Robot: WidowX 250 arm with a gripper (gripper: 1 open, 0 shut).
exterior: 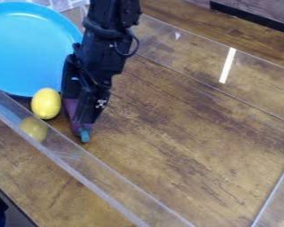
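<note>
My black gripper (85,93) is open and lowered over a purple eggplant-like object (78,124) with a teal tip, which lies at the left of the wooden floor and is mostly hidden behind the fingers. A yellow egg-shaped object (46,104) lies just left of it, apart from its teal tip.
A blue plate (24,44) fills the upper left. A clear plastic wall (109,186) runs diagonally along the lower left, near both objects. The wooden surface (192,124) to the right is bare, with clear panels along its edges.
</note>
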